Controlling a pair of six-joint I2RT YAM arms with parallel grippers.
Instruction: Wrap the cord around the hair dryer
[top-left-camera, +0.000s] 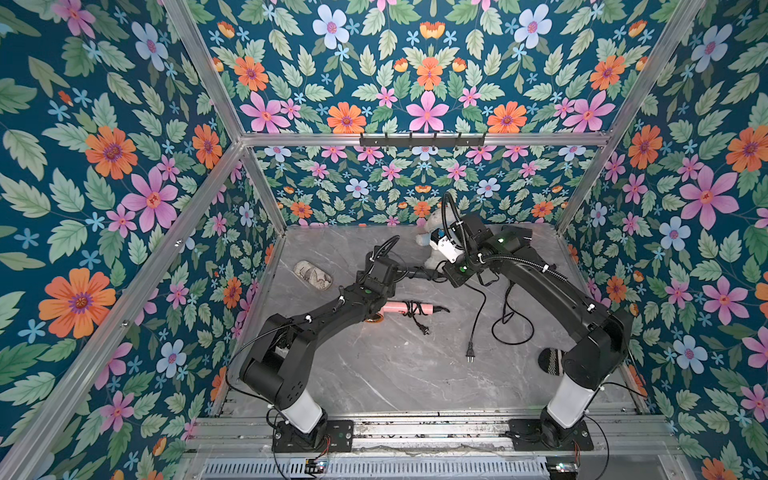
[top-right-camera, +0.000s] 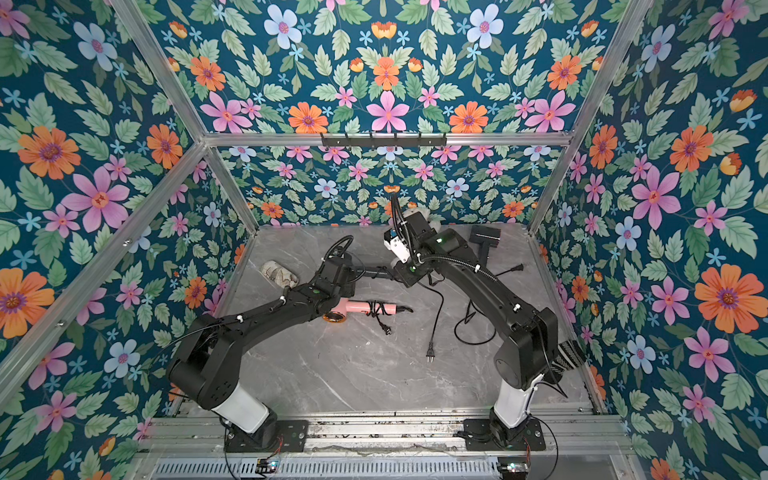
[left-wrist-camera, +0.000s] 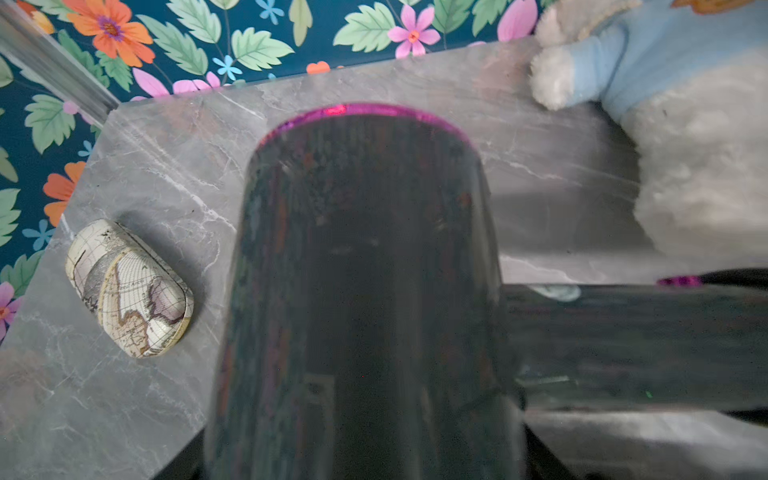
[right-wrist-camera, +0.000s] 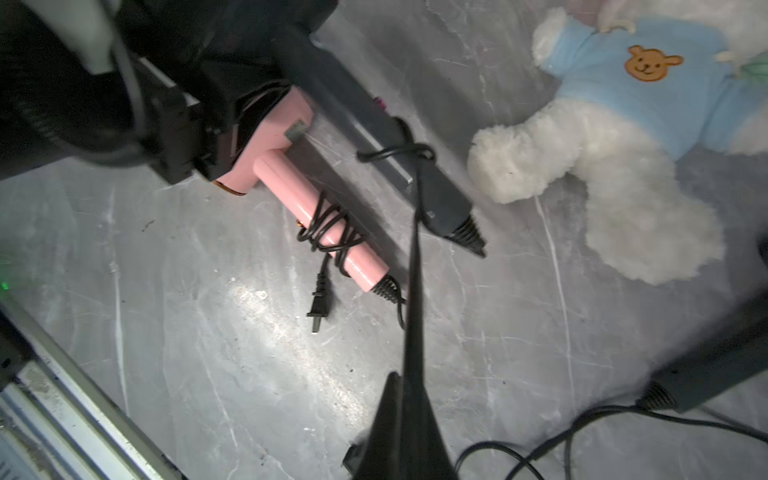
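My left gripper (top-left-camera: 384, 270) is shut on the head of a dark hair dryer (left-wrist-camera: 368, 280), raised above the table; its fingertips are hidden behind the barrel in the left wrist view. The handle (right-wrist-camera: 392, 152) points towards the right arm. A black cord (right-wrist-camera: 417, 188) loops around the handle near its end and runs in a tight line to my right gripper. The right fingers are shut on that cord. Past the right gripper, the cord's loose end trails to a plug (top-left-camera: 470, 355).
Beneath the left arm lies a pink hair dryer (right-wrist-camera: 292, 188) with its own cord wound on. Another dark dryer (top-right-camera: 485, 238) rests at the back right. A plush toy (right-wrist-camera: 640, 160) sits at the back. A map-patterned case (left-wrist-camera: 132, 288) lies left; a striped object lies at the front right of the table.
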